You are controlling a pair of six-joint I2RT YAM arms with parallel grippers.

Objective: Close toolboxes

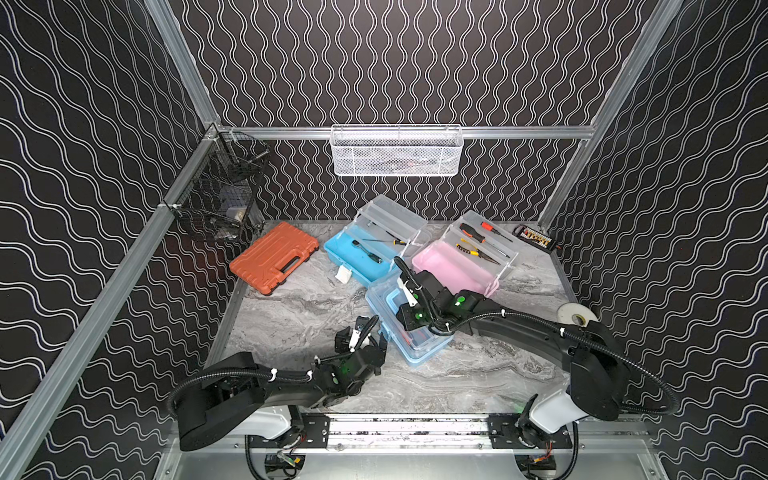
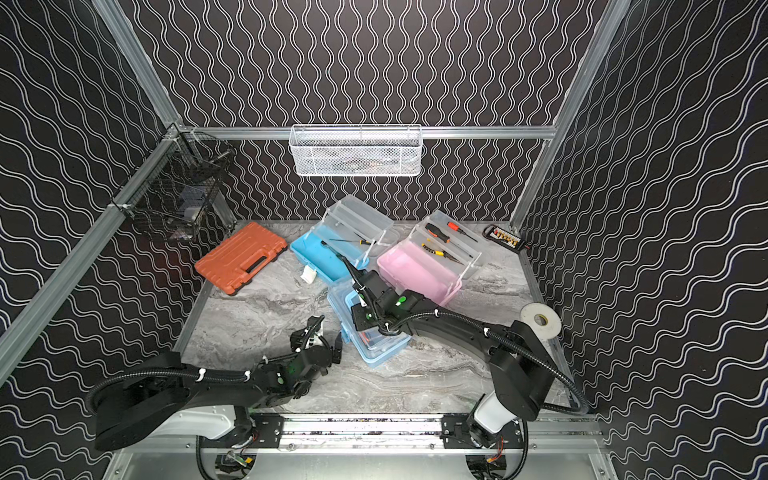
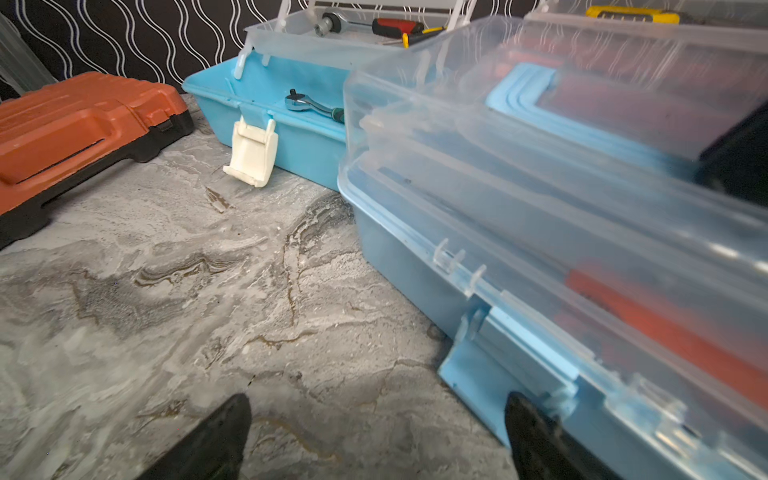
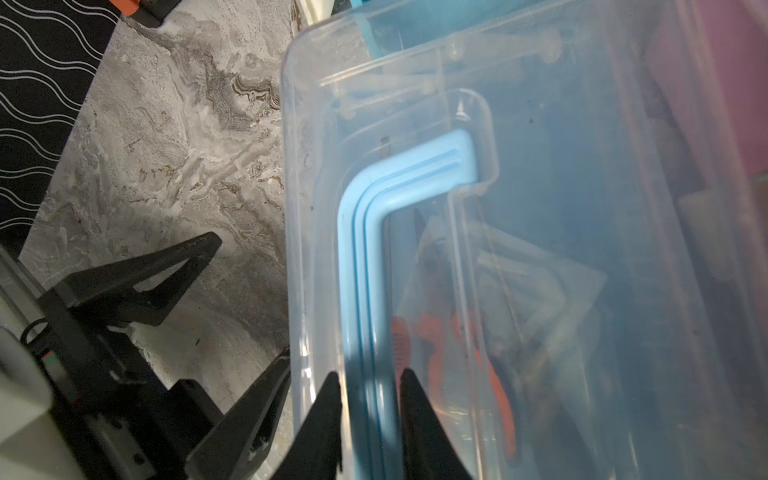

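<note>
My right gripper is shut on the light blue handle (image 4: 368, 264) of the front toolbox. The toolbox's clear lid (image 3: 624, 208) lies down over its blue base (image 3: 400, 280); tools show through it. On its near side a blue latch (image 3: 512, 360) stands out at its lower edge; whether it is clipped I cannot tell. My left gripper is open beside that latch, nothing between its fingers. Behind, a bright blue toolbox (image 1: 349, 260) and a pink toolbox (image 1: 452, 268) stand with lids back and tools in them. The blue one's white latch (image 3: 254, 152) hangs down.
An orange case (image 1: 274, 256) lies at the left. A tape roll (image 1: 566, 313) and a small bit set (image 1: 534, 237) are at the right. A white mesh basket (image 1: 396, 150) hangs at the back. Bare table lies at the left front and right front.
</note>
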